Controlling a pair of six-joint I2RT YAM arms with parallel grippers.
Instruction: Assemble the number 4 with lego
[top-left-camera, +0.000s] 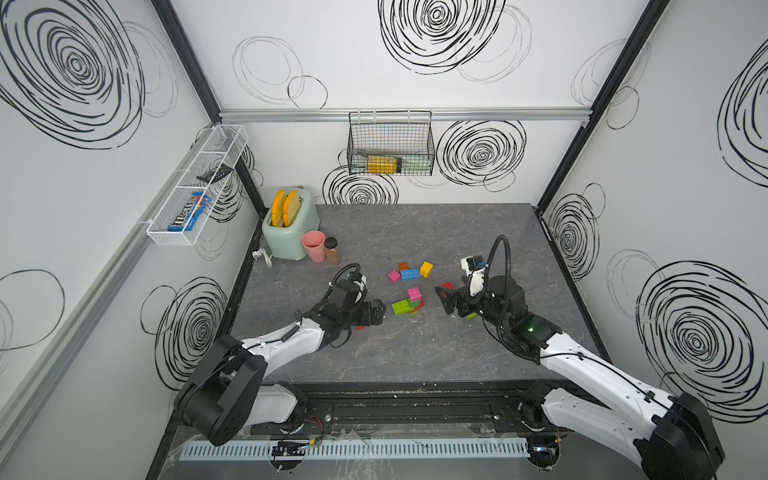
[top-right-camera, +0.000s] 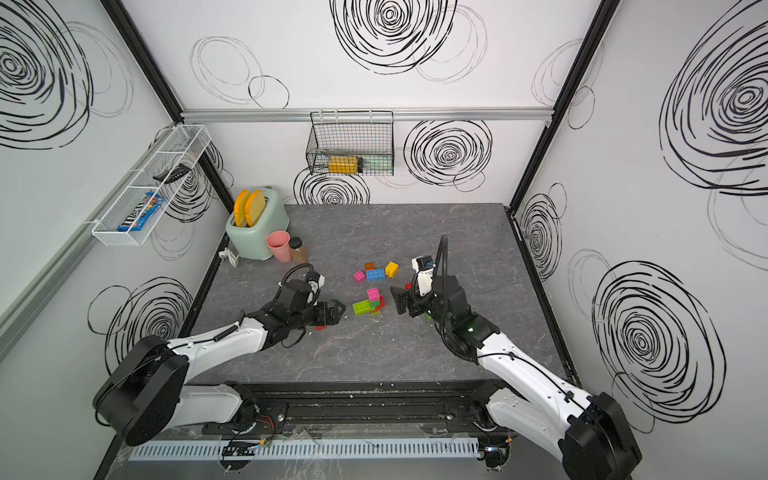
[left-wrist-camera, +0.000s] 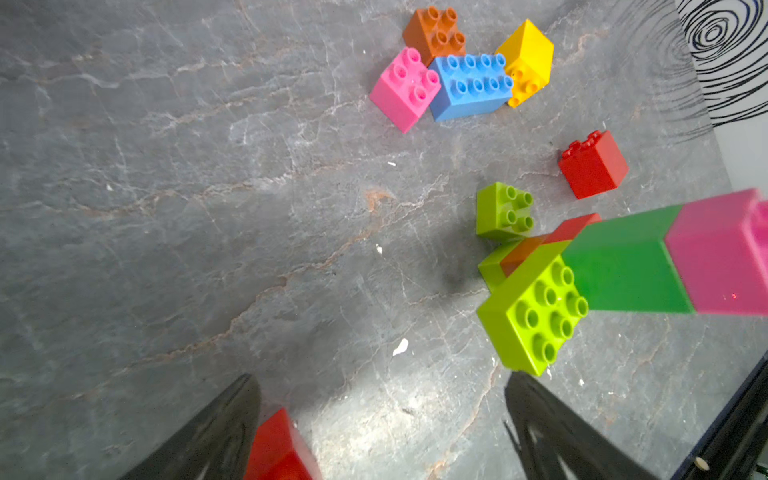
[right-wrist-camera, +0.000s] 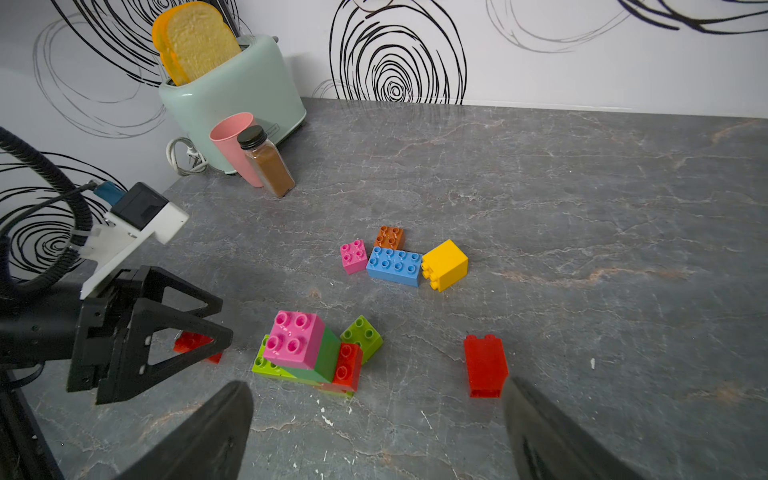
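Mid-table stands a joined stack of bricks: a pink brick (right-wrist-camera: 293, 339) on a green one (right-wrist-camera: 326, 357), with a lime brick (left-wrist-camera: 534, 308) sticking out to the left and a red brick (right-wrist-camera: 347, 366) to the right. My left gripper is open left of the stack, nothing held; a loose red brick (left-wrist-camera: 280, 449) lies partly hidden by one of its fingers. Open and empty too, my right gripper is on the stack's right side. Another red brick (right-wrist-camera: 485, 365) lies loose near its right finger. A small lime brick (right-wrist-camera: 362, 339) sits close behind the stack.
Behind the stack are a blue brick (right-wrist-camera: 394, 266), a small pink brick (right-wrist-camera: 353, 256), an orange-brown brick (right-wrist-camera: 389, 237) and a yellow brick (right-wrist-camera: 445, 265) on its side. A toaster (top-left-camera: 291, 225), pink cup (top-left-camera: 313, 245) and jar (top-left-camera: 332, 250) stand back left. The back right is clear.
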